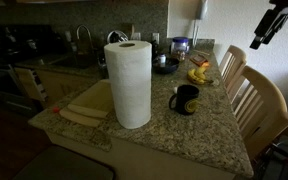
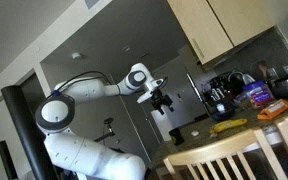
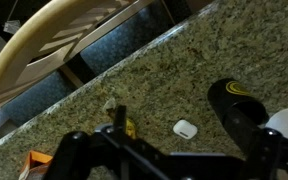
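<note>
High at the right of exterior view 1, my gripper [image 1: 264, 40] hangs in the air above the counter and chairs. It is open, and nothing shows between its fingers in the wrist view, where the gripper spans the bottom. A black mug [image 1: 187, 102] with a yellow mark stands on the granite counter, right of a tall paper towel roll [image 1: 132, 88]. Bananas [image 1: 198, 73] lie farther back. In the wrist view, the mug [image 3: 234, 99] is beyond the right finger, near a small white object [image 3: 185, 129]; the bananas are partly hidden by the left finger.
Wooden chairs [image 1: 262, 108] line the counter's right side. A cutting board [image 1: 90, 103] lies left of the roll. An orange package [image 2: 274, 109] and a jar [image 1: 179, 46] stand toward the back. The counter [image 1: 149, 145] in front of the mug is clear.
</note>
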